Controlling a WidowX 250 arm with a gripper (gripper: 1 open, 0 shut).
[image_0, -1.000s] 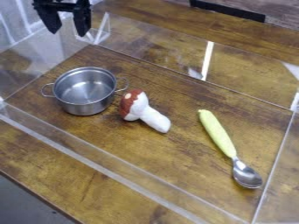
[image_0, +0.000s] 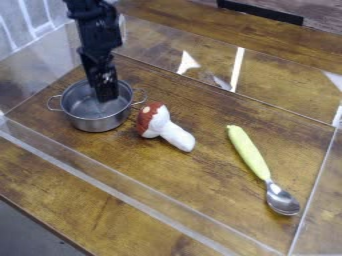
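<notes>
My black gripper (image_0: 103, 78) is blurred and hangs low over a steel pot (image_0: 94, 114) with two side handles, at the left of the table. Its fingertips look to be at or just inside the pot's back part. It appears open, though the blur makes this hard to see. Right of the pot lies a toy mushroom (image_0: 166, 129) with a white-spotted red cap and white stem. A spoon with a pale yellow-green handle (image_0: 247, 152) lies at the right, with its metal bowl (image_0: 281, 200) at the lower end.
The wooden table (image_0: 120, 190) is clear at the front and in the middle back. Clear plastic walls (image_0: 214, 70) surround the work area.
My gripper has come down and forward from the back left to the pot, now covering its back part. The objects on the table have not moved.
</notes>
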